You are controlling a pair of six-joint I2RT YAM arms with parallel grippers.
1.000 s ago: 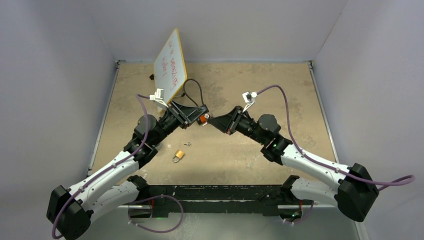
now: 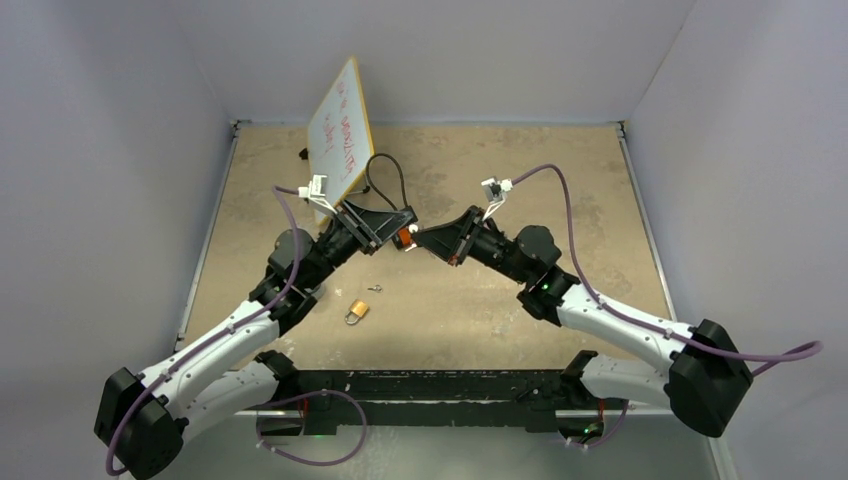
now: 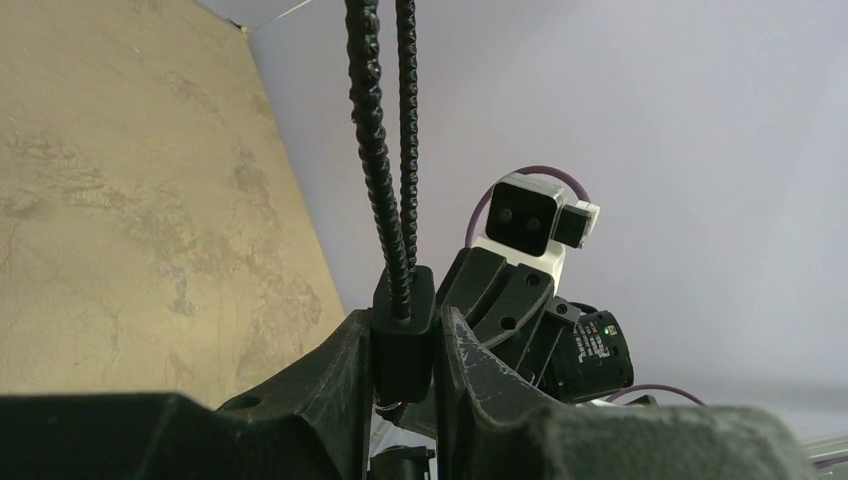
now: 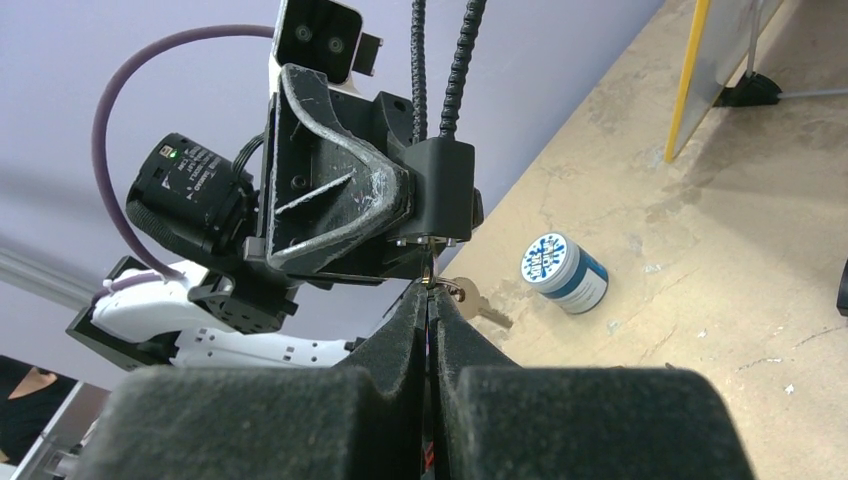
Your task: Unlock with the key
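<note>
A black lock body with a looped cable is raised off the floor, with my left gripper shut on it. In the right wrist view, my right gripper is shut at the underside of that lock, where a key hangs from a small ring at its fingertips; whether a key is in the keyhole is hard to tell. A brass padlock and a loose small key lie on the floor below.
A white board with red writing stands at the back left. A white-and-blue tub stands on the floor. The right half of the floor is clear.
My right arm has shifted very slightly, with its upper parts a few pixels higher in the top view. The left arm looks unchanged.
</note>
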